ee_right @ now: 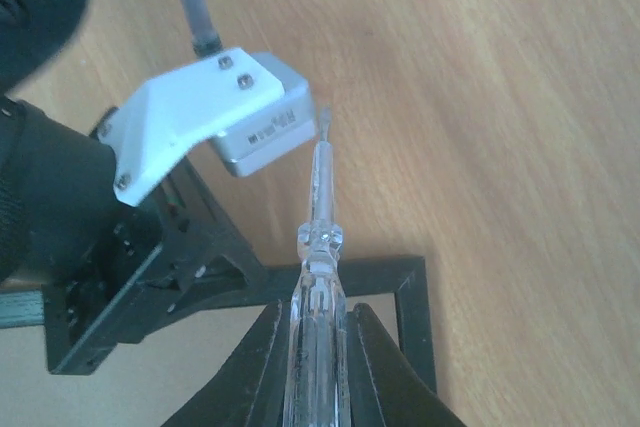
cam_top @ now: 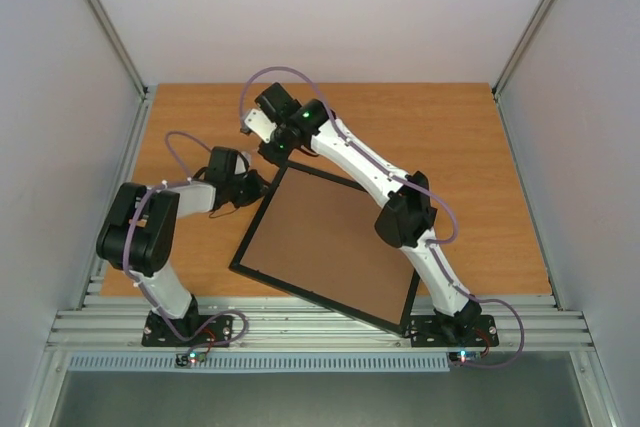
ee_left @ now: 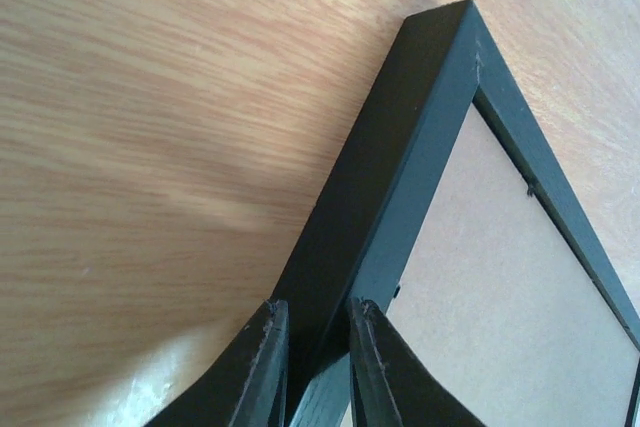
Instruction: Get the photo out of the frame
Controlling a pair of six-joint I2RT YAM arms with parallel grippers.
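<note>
The black photo frame (cam_top: 312,295) lies tilted on the table, brown backing (cam_top: 322,242) upward, small tabs along its inner edge. My left gripper is at its left side bar near the upper corner, fingers close on the bar; whether they grip it is unclear. My right gripper is shut on a clear-handled screwdriver (ee_right: 321,197), above the frame's upper-left corner, with the left arm beside it in the right wrist view.
Bare wooden table (cam_top: 480,177) lies at the back and right. Walls stand on three sides; a metal rail runs along the front edge.
</note>
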